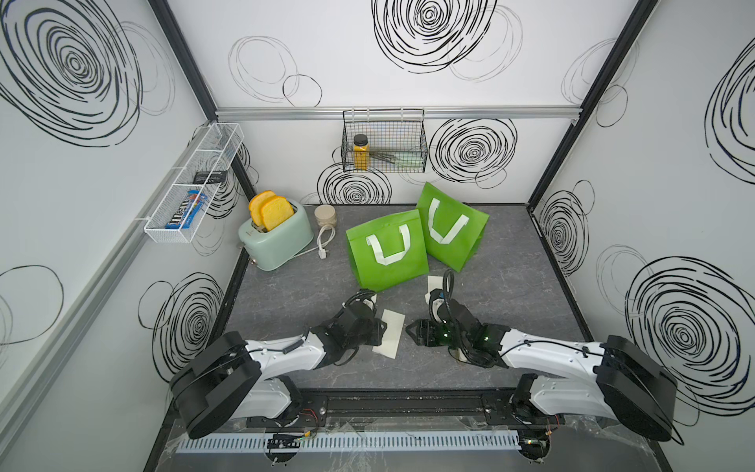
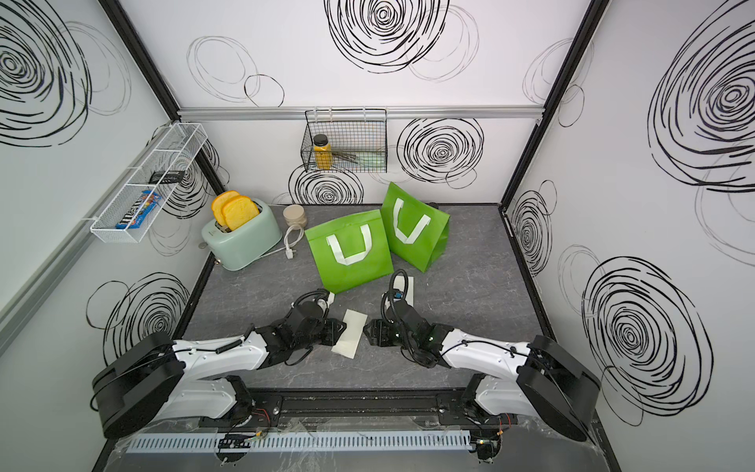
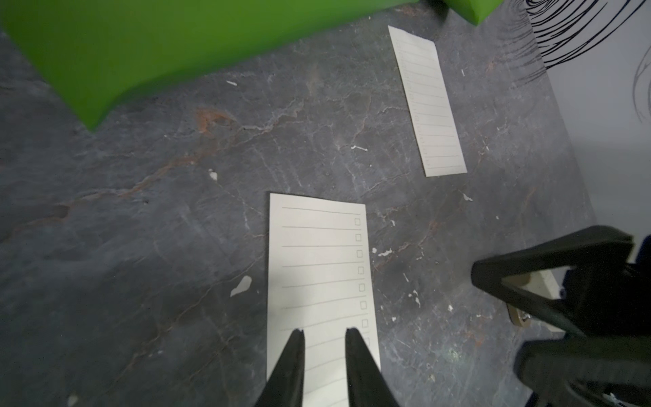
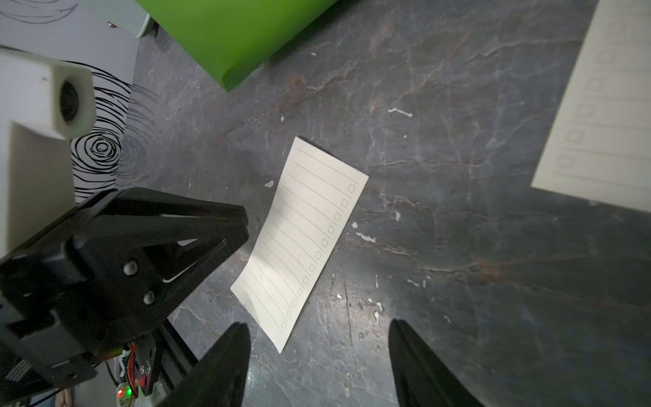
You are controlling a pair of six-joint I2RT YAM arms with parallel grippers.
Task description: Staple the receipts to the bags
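Two green bags with white handles, the left bag (image 1: 389, 275) and the right bag (image 1: 468, 228), lie toward the back. In front of them are two lined receipts flat on the table: a near receipt (image 3: 315, 271) and a far receipt (image 3: 428, 101). My left gripper is over the lower part of the near receipt, fingers apart and empty. To the receipt's right, my right gripper stands part open above bare table. A small cream stapler (image 1: 461, 355) is mostly hidden under the right arm.
A mint toaster (image 1: 275, 244) with yellow toast stands at the back left, beside a plug and cord (image 1: 322, 242). A wire basket (image 1: 385, 149) hangs on the back wall. The table's right side is free.
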